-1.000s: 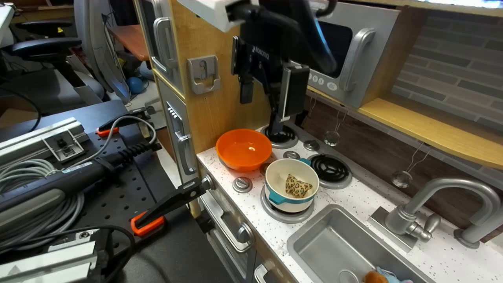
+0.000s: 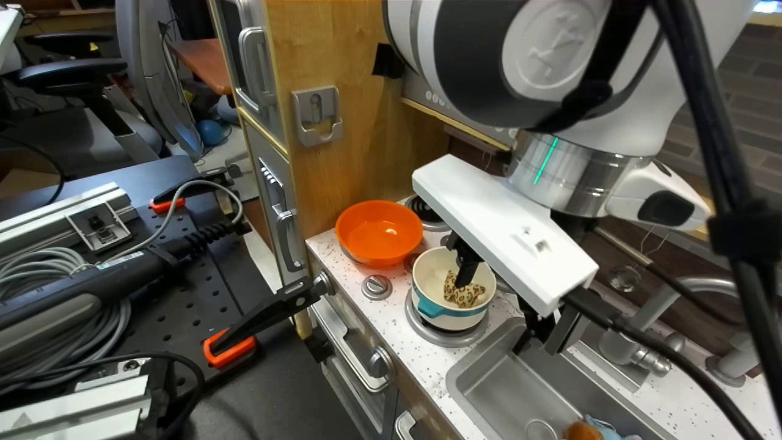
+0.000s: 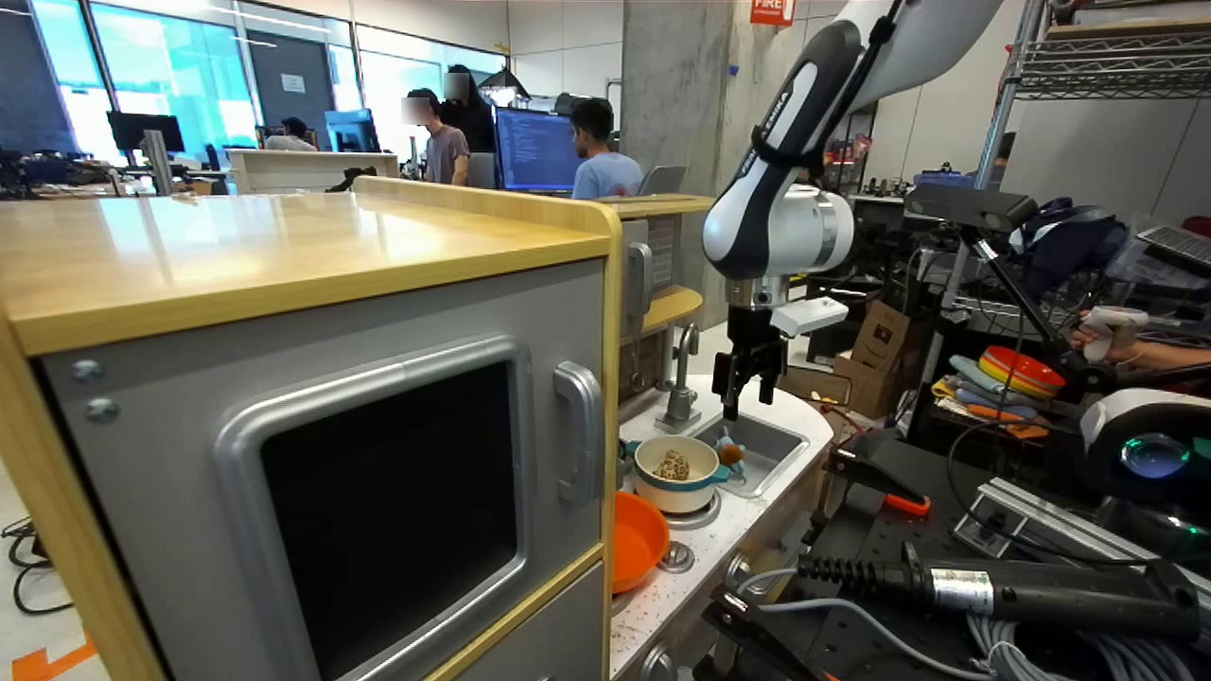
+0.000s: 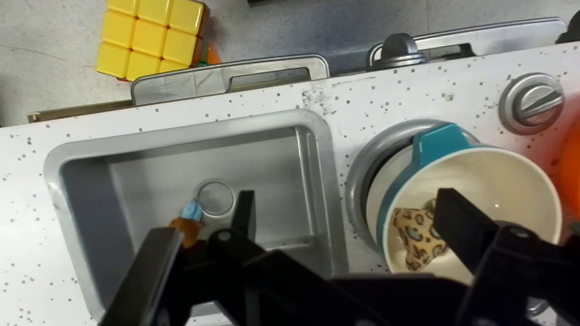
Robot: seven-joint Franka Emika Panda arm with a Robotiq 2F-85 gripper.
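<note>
My gripper stands open above the counter, over the sink and pot side, with nothing between its fingers. In the wrist view its dark fingers are spread wide, one over the pot and the other over the sink. A cream pot with teal handles rests on a front burner. Inside it lies a leopard-print toy, partly covered by a finger in exterior view 1. An orange and light-blue toy lies in the grey sink. Beside the pot sits an orange bowl.
Behind the sink rises a faucet. The tall cabinet borders the bowl's side. A stove knob sits near the counter's front edge. A large yellow-faced cube is on the floor.
The arm has swung from above the orange bowl and rear burner across to the pot and sink. Pot, leopard-print toy and bowl appear unmoved.
</note>
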